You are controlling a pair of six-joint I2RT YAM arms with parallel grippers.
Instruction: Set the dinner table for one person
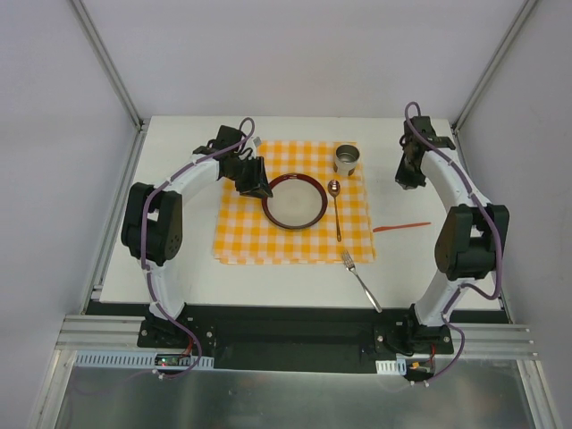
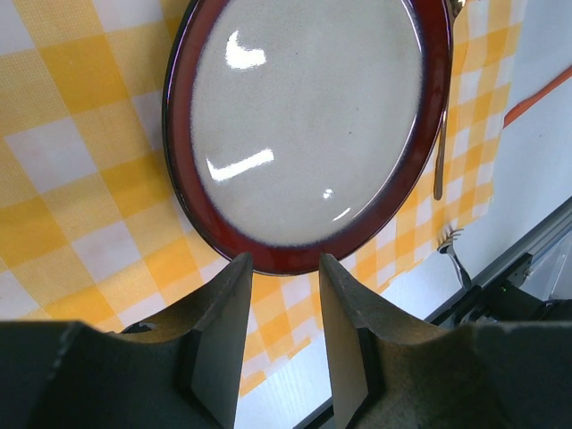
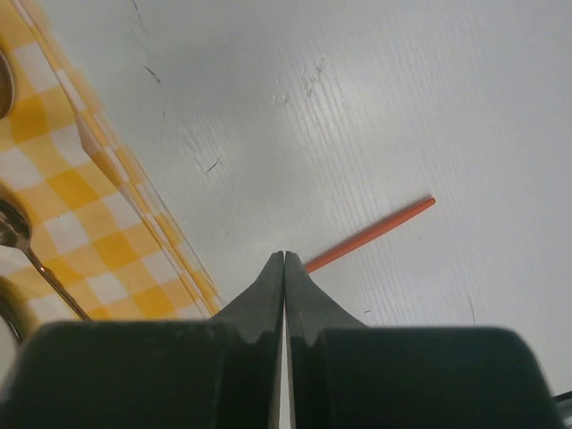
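Observation:
A yellow checked placemat [image 1: 241, 241] carries a maroon-rimmed plate [image 1: 295, 202], a spoon [image 1: 336, 211] right of the plate and a metal cup [image 1: 347, 159] behind the spoon. A fork [image 1: 362, 282] lies diagonally on the table off the mat's front right. A red stick-like utensil [image 3: 368, 234] lies on the table right of the mat. My left gripper is part open over the plate's edge, nothing between its fingers. My right gripper is shut and empty, above the table behind the red utensil.
The white table [image 1: 134, 286] is clear at the front left and along the back right. Walls stand at both sides and behind.

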